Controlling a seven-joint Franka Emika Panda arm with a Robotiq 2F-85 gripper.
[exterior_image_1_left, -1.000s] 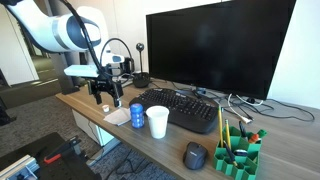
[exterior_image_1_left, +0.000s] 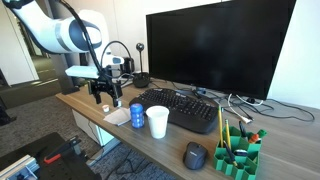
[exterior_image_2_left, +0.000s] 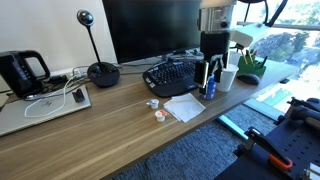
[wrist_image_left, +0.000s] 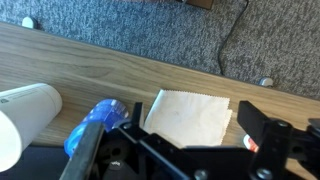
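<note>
My gripper stands open above the desk, with its two dark fingers well apart and nothing held. Below, between the fingers in the wrist view, a white paper or cloth square (wrist_image_left: 190, 116) lies flat near the desk's front edge. A blue can (exterior_image_1_left: 137, 115) stands upright beside that square; in the wrist view the left finger partly covers the can (wrist_image_left: 105, 115). To the can's other side is a white cup (exterior_image_1_left: 157, 121), also upright. In exterior view 2 the arm hides part of the can and cup.
Small white pieces (exterior_image_2_left: 160, 115) lie on the wood past the square. A black keyboard (exterior_image_1_left: 180, 108) and large monitor (exterior_image_1_left: 215, 50) are behind. A mouse (exterior_image_1_left: 195, 156) and green pen holder (exterior_image_1_left: 237, 152) stand farther along. The near-left desk (exterior_image_2_left: 80, 140) is clear.
</note>
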